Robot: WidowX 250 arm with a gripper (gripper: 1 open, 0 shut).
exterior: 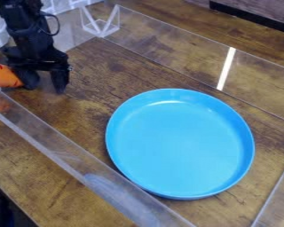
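Observation:
The black gripper [38, 66] hangs at the upper left, its lower end close to the table. An orange object [4, 75], partly cut off by the left edge, lies right beside it. Whether the fingers are open or shut on that object I cannot tell from this view. A large blue plate [180, 142] lies on the wooden table at the lower right, well apart from the gripper.
Clear transparent walls [91, 177] border the work area along the lower left, the back and the right. The wooden surface [121, 71] between the gripper and the plate is bare.

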